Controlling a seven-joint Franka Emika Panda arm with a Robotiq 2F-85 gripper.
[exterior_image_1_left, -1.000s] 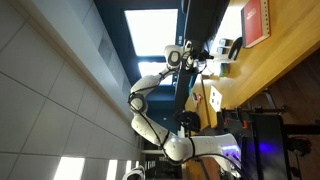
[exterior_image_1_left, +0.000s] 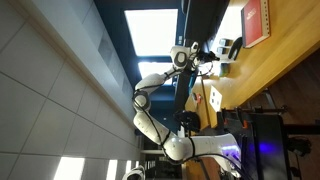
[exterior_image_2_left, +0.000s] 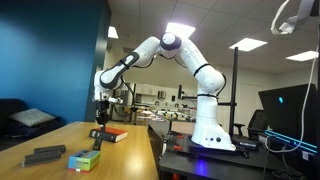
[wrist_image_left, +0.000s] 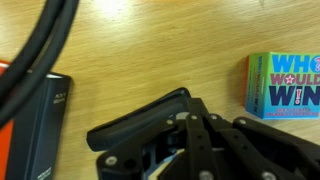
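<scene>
My gripper is shut, and nothing shows between its fingers. In the wrist view it reaches over the right end of a flat black object (wrist_image_left: 130, 122) on the wood table; whether they touch is unclear. To the right is a bright box (wrist_image_left: 288, 88) printed "WHO WOULD WIN". A black book (wrist_image_left: 36, 125) lies at the left edge, partly behind the cables. In exterior view 2 my gripper (exterior_image_2_left: 102, 118) hangs low over the table, near a dark object (exterior_image_2_left: 103, 133) and behind the colourful box (exterior_image_2_left: 84, 160).
A red book (exterior_image_2_left: 119, 129) lies farther back, also seen as a red-covered item (exterior_image_1_left: 255, 20) in exterior view 1. Long dark objects (exterior_image_2_left: 43, 156) rest on the table's left side. Bare wood (wrist_image_left: 180, 45) fills the upper part of the wrist view.
The arm near the gripper has shifted slightly to the right in exterior view 1. The objects on the table appear unmoved.
</scene>
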